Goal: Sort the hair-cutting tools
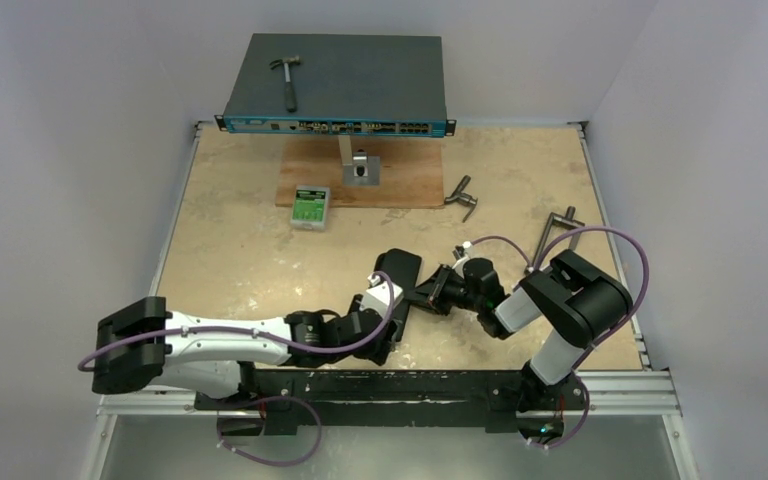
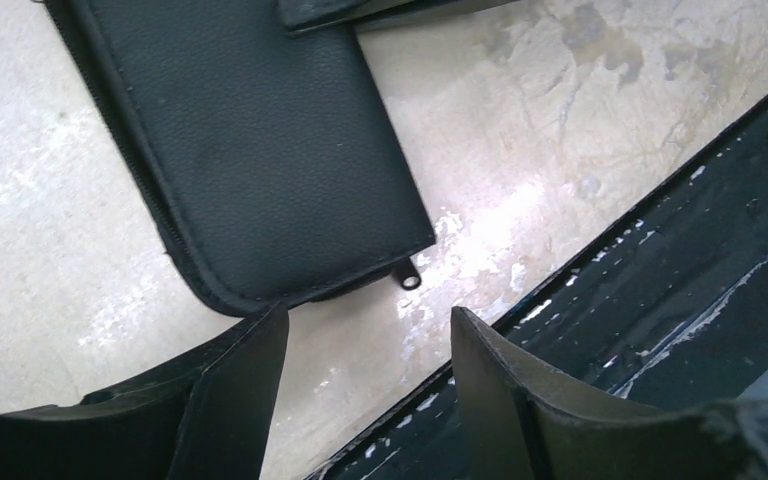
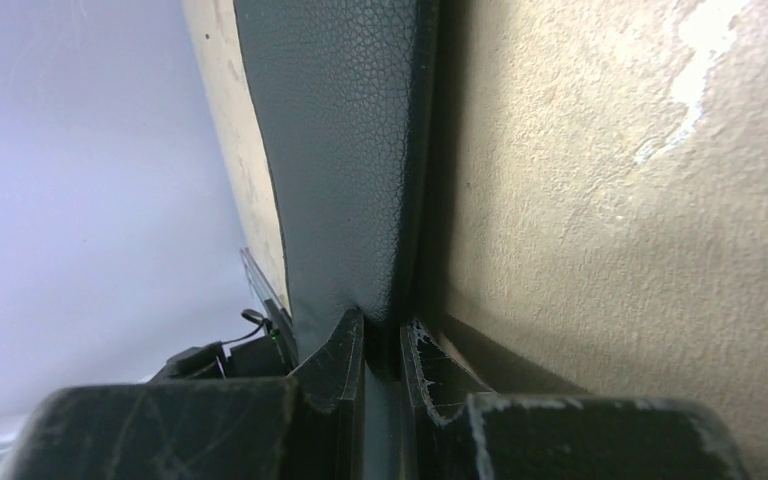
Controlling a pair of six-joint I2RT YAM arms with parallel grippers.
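A black zippered leather case (image 1: 399, 270) lies near the front middle of the table. In the left wrist view its rounded end (image 2: 270, 160) shows, with a zipper pull (image 2: 407, 275) beneath it. My left gripper is part open at that end, nothing between its fingers; in the top view its arm partly hides the case. My right gripper is shut on the long side edge of the case (image 3: 340, 150), at its right in the top view.
A green-labelled box (image 1: 309, 205), metal pipe pieces (image 1: 460, 200) lie on the table. A network switch (image 1: 345, 75) with a hammer (image 1: 287, 85) stands at the back. The front table edge is close to my left gripper.
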